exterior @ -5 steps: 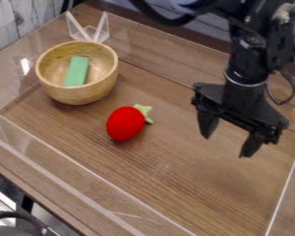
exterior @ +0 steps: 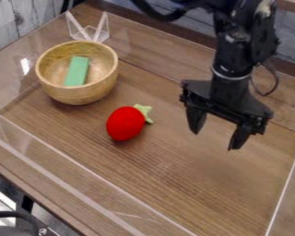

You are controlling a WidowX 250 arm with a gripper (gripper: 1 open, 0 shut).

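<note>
My black gripper (exterior: 219, 125) hangs over the right side of the wooden table, its two fingers spread apart with nothing seen between them. To its left lies a red object with a green top (exterior: 125, 123), like a tomato or strawberry. At the upper left a wooden bowl (exterior: 107, 84) holds a green block (exterior: 76, 70).
The table (exterior: 162, 184) is bare across the front and middle. A wall or edge (exterior: 15, 18) runs along the upper left. The arm and a cable take up the upper right.
Over the last second my gripper has moved slightly back and to the left. The red object and the bowl have not visibly moved.
</note>
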